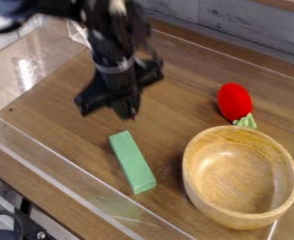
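My dark gripper (120, 99) hangs over the middle-left of the wooden surface, blurred; whether its fingers are open or shut is hard to make out. Below it a green block (132, 161) lies flat. To the right stand a wooden bowl (241, 192), which is empty, and a red vegetable with green leaves (235, 101) behind the bowl.
The wooden tray floor (50, 122) is clear at the left. Clear walls edge it at the left and front, and a grey plank wall (237, 28) runs along the back.
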